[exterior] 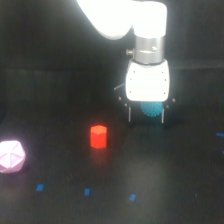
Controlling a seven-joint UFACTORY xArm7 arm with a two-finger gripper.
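The white gripper (146, 116) hangs from the arm at the upper right, pointing down, its two thin fingers over a spiky teal ball (153, 109), which is partly hidden by the gripper body. I cannot tell whether the fingers touch the ball. A red block (98, 136) stands on the dark surface to the left of the gripper. A pink faceted ball (10, 156) lies at the far left.
Small blue marks (87, 192) dot the dark floor in front and at the right. The front and right of the surface are otherwise clear.
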